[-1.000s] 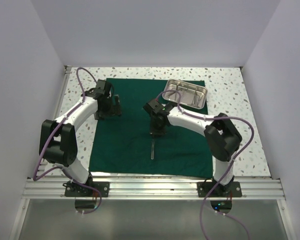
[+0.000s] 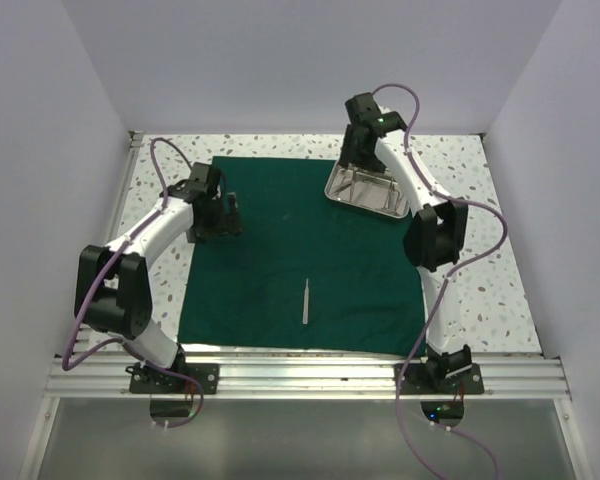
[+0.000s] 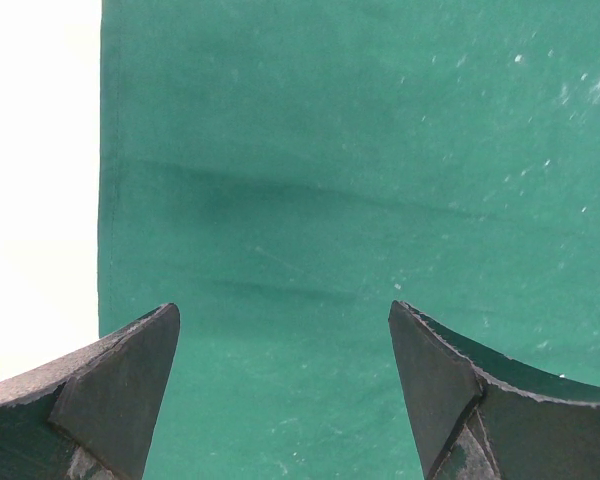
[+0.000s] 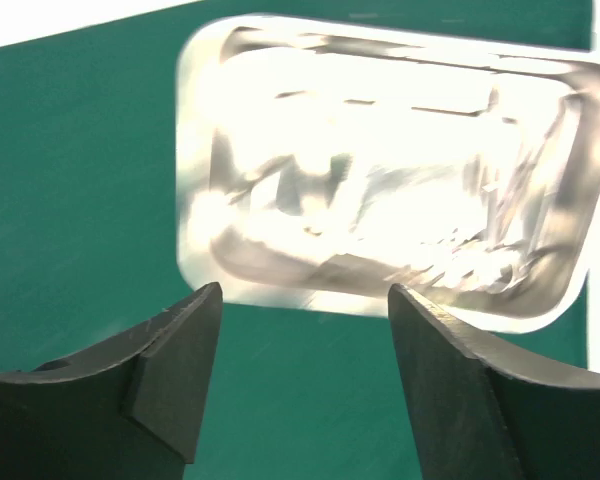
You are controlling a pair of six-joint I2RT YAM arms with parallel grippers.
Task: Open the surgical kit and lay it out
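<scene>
A shiny metal tray [image 2: 380, 209] rests at the far right of the green cloth [image 2: 265, 270]. Inside it lie several thin metal instruments [image 4: 495, 190], blurred by glare in the right wrist view. My right gripper [image 2: 361, 165] hovers over the tray's far left part, open and empty; its fingertips appear along the near rim in the right wrist view. One slim silver instrument [image 2: 305, 303], narrow tip pointing away, lies alone on the near middle of the cloth. Over the cloth's left edge, my left gripper is open, with only bare cloth below.
The speckled white table [image 2: 480, 260] borders the cloth on both sides. Most of the cloth's middle and near left is bare. A metal rail [image 2: 310, 362] runs along the front edge, and grey walls stand at the sides and back.
My right arm has swung from beside the lone instrument, up and right, to the tray. That instrument and the tray have stayed put. The left arm has barely shifted.
</scene>
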